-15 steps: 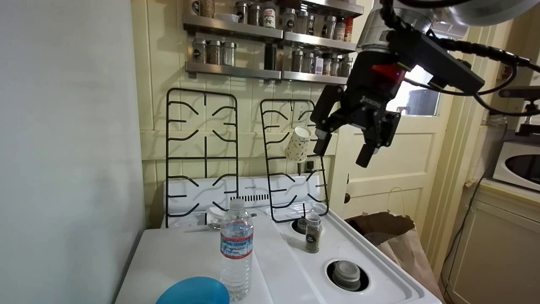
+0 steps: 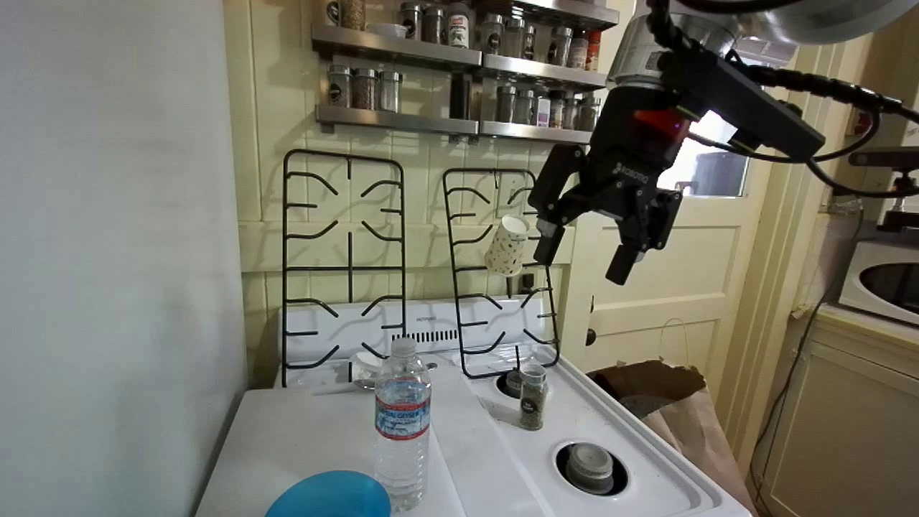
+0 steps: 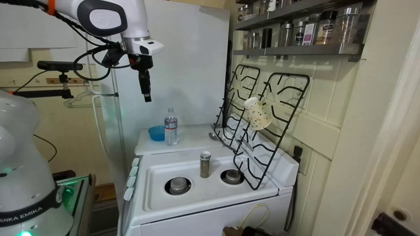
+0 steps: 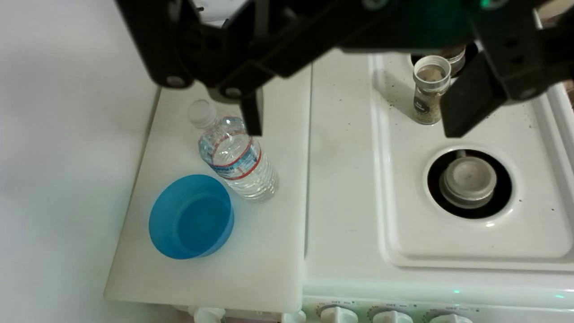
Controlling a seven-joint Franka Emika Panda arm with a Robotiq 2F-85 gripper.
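Observation:
High above the stove, my gripper (image 2: 582,260) stands open, its fingers wide apart with nothing between them. A clear water bottle (image 4: 236,156) with a blue and red label stands upright on the white board, beside a blue bowl (image 4: 191,216). On the stove top is a glass spice jar (image 3: 205,164), upright between two burners. A speckled paper cup (image 3: 257,113) hangs tilted on one of the black grates leaning against the wall. All of these are well apart from the gripper's fingers.
Two black grates (image 2: 344,268) lean at the stove's back. Shelves (image 3: 311,49) of spice jars run along the wall above. The fridge (image 3: 185,67) borders the white board (image 4: 263,269). Near the stove's right side sits a paper bag (image 2: 698,422). The stove's middle strip is clear.

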